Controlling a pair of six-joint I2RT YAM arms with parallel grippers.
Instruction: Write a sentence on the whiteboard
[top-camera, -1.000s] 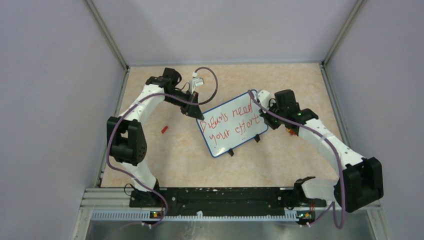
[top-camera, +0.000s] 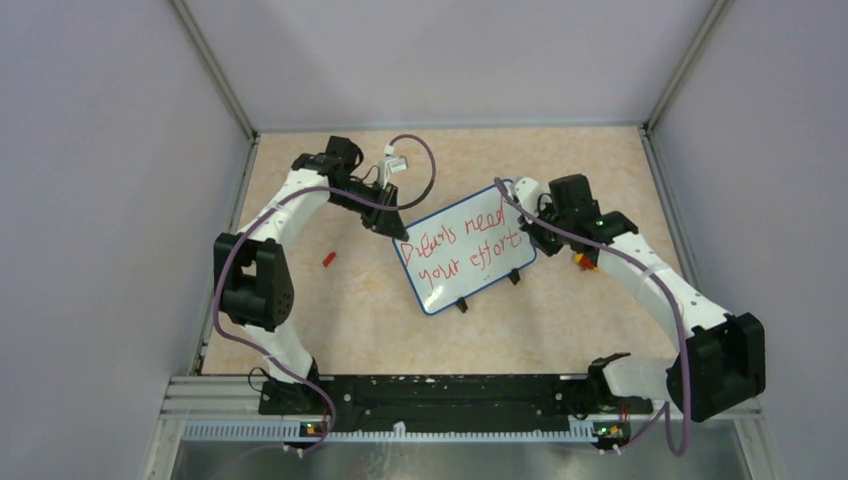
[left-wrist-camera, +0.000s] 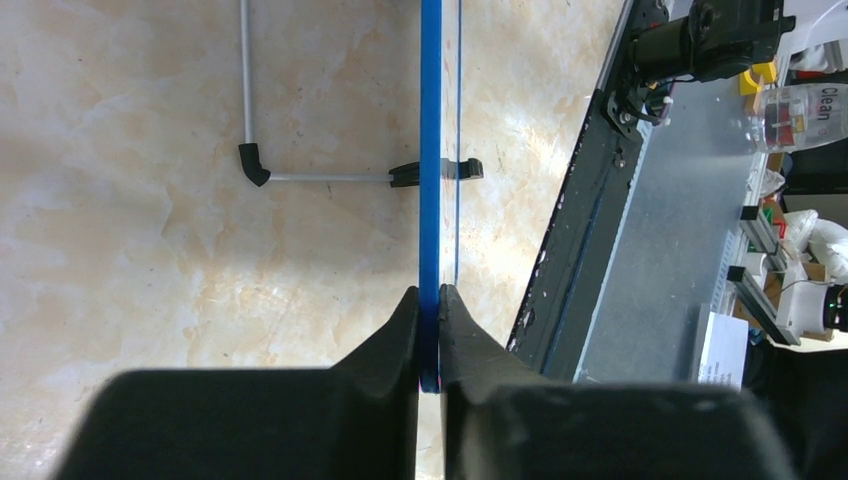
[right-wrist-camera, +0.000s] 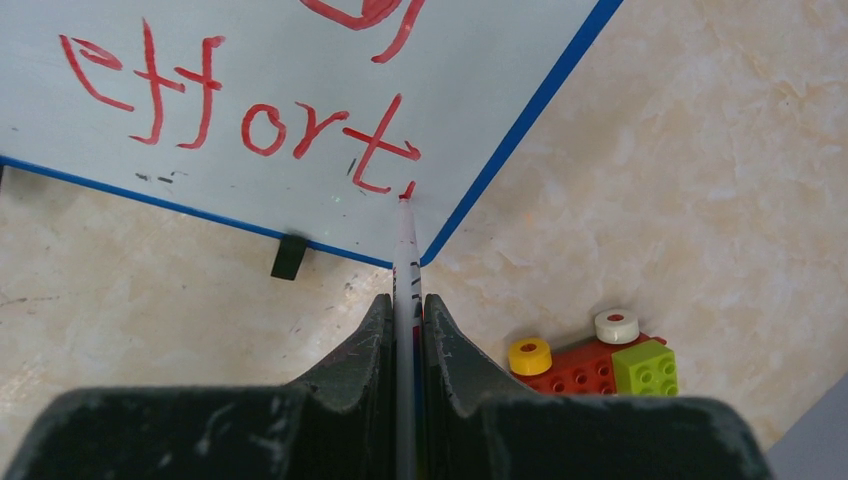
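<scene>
The whiteboard (top-camera: 446, 286) with its blue rim stands tilted mid-table, bearing red writing: a first line partly hidden by the right arm, then "your effort". My left gripper is shut on the board's blue edge (left-wrist-camera: 430, 130) at its upper left corner. In the right wrist view, my right gripper is shut on a white marker (right-wrist-camera: 406, 250). Its red tip touches the board at, or very close to, the foot of a short red stroke (right-wrist-camera: 408, 188), just right of the "t" that ends "effort".
Right of the board lie toy bricks (right-wrist-camera: 575, 370) in red, yellow, white and green. A small red piece (top-camera: 329, 259) rests on the table at left. Black feet (right-wrist-camera: 289, 257) stick out below the board's lower edge. The front of the table is clear.
The right marker tip has gone from the foot of the "t" to a spot slightly right of it, and a short red stroke has appeared there. The left gripper and board look still.
</scene>
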